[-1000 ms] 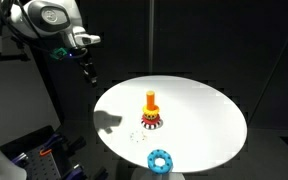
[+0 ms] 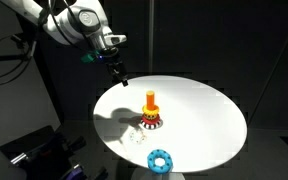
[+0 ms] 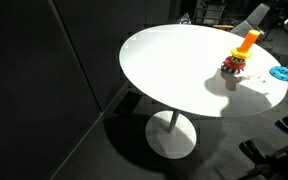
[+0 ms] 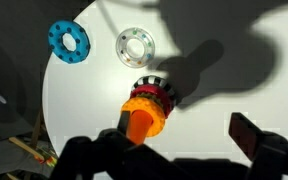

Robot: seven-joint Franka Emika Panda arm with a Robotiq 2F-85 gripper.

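A small stack of rings stands upright on the round white table, an orange post rising from its top. In the wrist view its yellow-orange ring lies over a red one, with a black-and-white dotted edge below. Near it lies a clear, dotted ring. A blue ring rests flat close to the table edge. My gripper hangs above the table's left side, open and empty, clear of the stack. In the wrist view the stack appears near the left finger.
The white table is bare over most of its top, with wide room away from the stack. Cables and dark gear lie beside the table on the arm's side.
My arm and gripper have moved right, toward the stack, and reach over the table's edge. The stack and loose rings have stayed in place.
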